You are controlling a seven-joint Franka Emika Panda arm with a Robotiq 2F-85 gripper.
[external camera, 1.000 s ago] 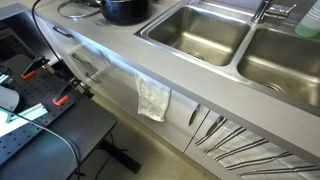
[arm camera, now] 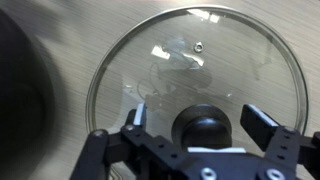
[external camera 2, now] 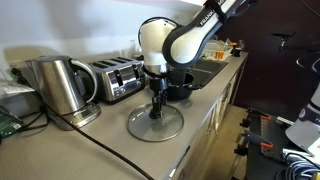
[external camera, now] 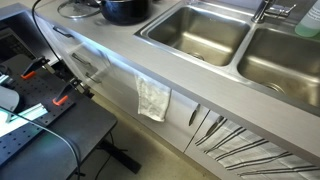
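Observation:
A round glass lid (external camera 2: 155, 122) with a clear pane and a dark knob (arm camera: 202, 127) lies flat on the counter. In the wrist view my gripper is open, one finger (arm camera: 137, 117) on the left and the other finger (arm camera: 257, 124) on the right of the knob, with a gap visible on both sides. From exterior view 2 the gripper (external camera 2: 157, 99) points down over the lid, close to its knob. A black pot (external camera: 125, 10) stands beside the lid. Exterior view 1 shows the lid (external camera: 78, 8) only at its top edge, without the gripper.
Behind the lid stand a silver kettle (external camera 2: 68, 88) and a toaster (external camera 2: 120, 82). A double sink (external camera: 202, 35) lies beyond the pot. The dark pot wall (arm camera: 20, 95) is close on the left in the wrist view. Bare counter (external camera 2: 100, 150) extends in front.

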